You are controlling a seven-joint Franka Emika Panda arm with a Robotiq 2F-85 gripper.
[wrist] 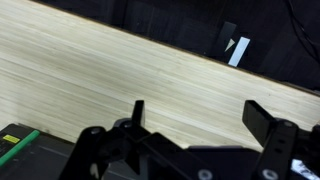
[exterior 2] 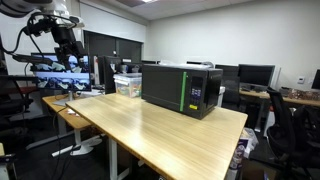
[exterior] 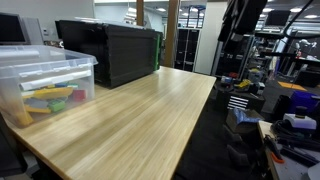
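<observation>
In the wrist view my gripper is open, its two dark fingers wide apart and only bare wood showing between them. It hangs above the light wooden table (wrist: 110, 75), near a long edge. The arm (exterior: 238, 38) enters from the upper right in exterior view 1. A black microwave (exterior 2: 180, 88) with a green stripe stands at the back of the table; its corner (wrist: 45, 155) shows at lower left in the wrist view. A clear plastic bin (exterior: 45, 85) holding several coloured items is at the left end in exterior view 1.
Most of the tabletop (exterior 2: 165, 125) is clear. Beyond its edge the dark floor (wrist: 160, 20) is visible, with a small white strip (wrist: 239, 52). An office chair (exterior 2: 290, 125) and desks with monitors (exterior 2: 257, 75) stand farther off.
</observation>
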